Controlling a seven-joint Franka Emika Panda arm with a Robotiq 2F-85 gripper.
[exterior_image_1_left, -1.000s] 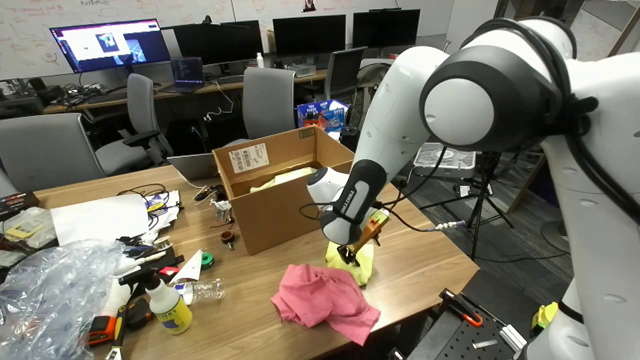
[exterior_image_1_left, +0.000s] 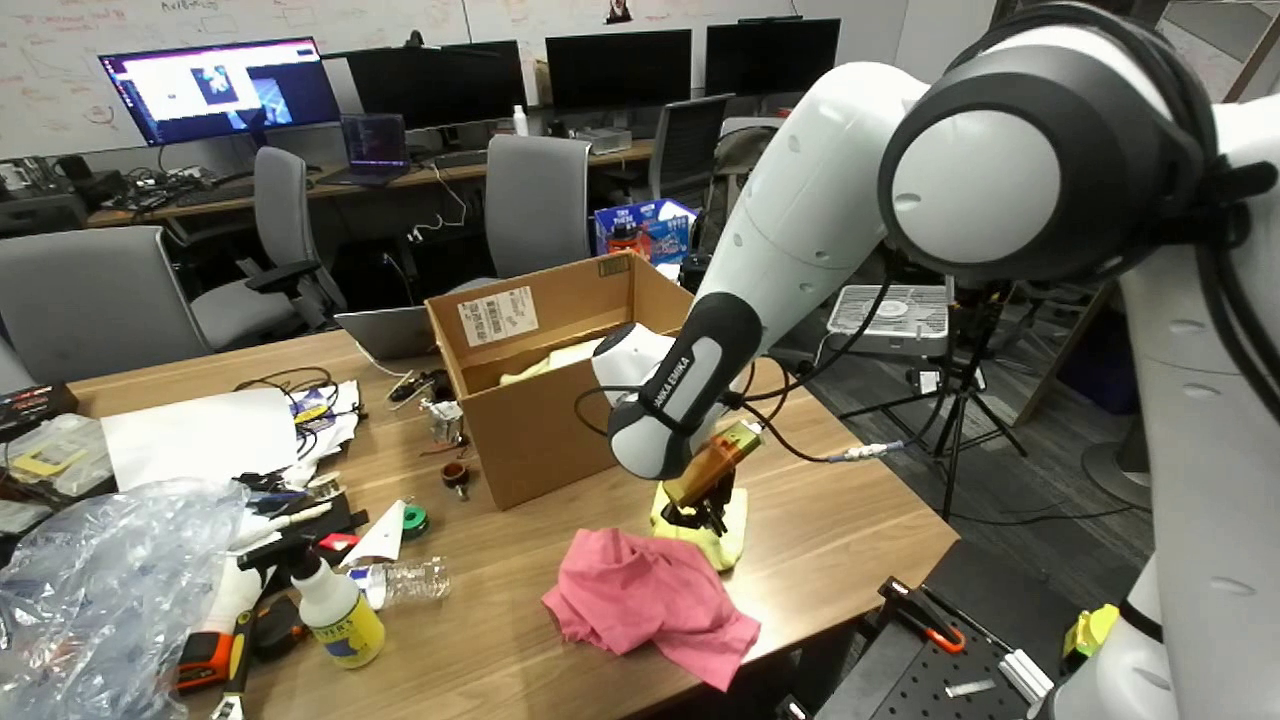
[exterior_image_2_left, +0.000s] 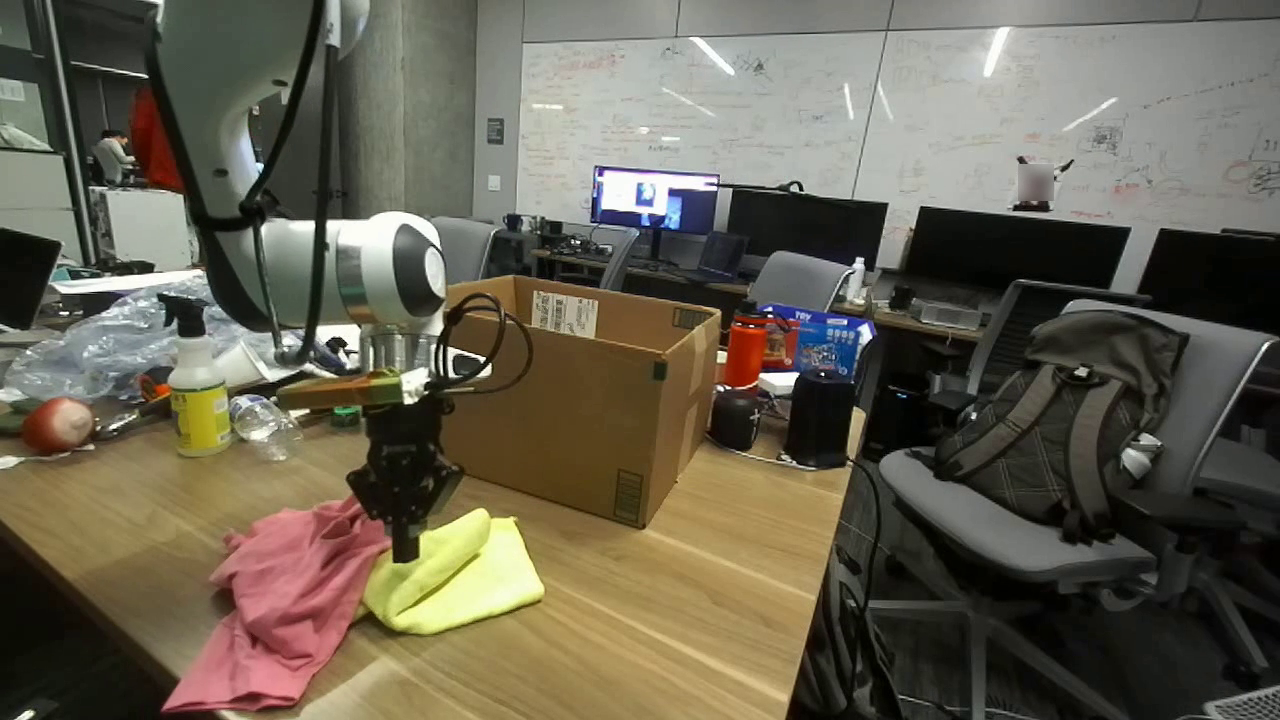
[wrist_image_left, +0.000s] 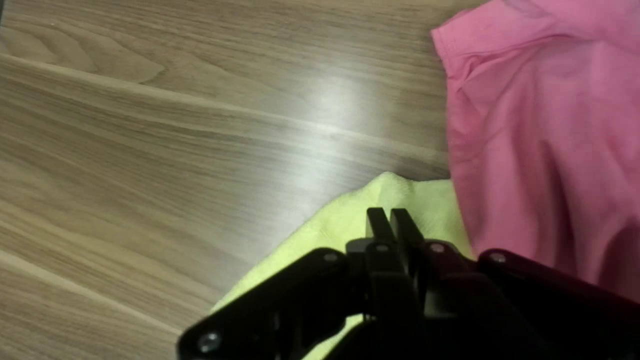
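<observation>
A yellow cloth (exterior_image_2_left: 486, 576) lies bunched on the table, with a raised fold beside my fingers. Its edge is partly covered by a pink cloth (exterior_image_1_left: 654, 606). My gripper points down over the yellow cloth, its two black fingers drawn almost together with only a sliver of space between the tips. In exterior view 2 the fingertips (exterior_image_2_left: 405, 546) overlap the yellow cloth. No cloth is pinched between them, though the gripper hides the cloth below it in the wrist view.
A large open cardboard box (exterior_image_1_left: 540, 438) stands behind the cloths, something pale inside it. A spray bottle (exterior_image_1_left: 342, 612), a clear plastic bottle (exterior_image_1_left: 414, 581) and loose tools crowd the left side. Bare table (exterior_image_2_left: 708, 576) stretches to the right of the yellow cloth in exterior view 2.
The arm has changed its tilt. My gripper has closed over the yellow cloth, but its fingers caught none of it.
</observation>
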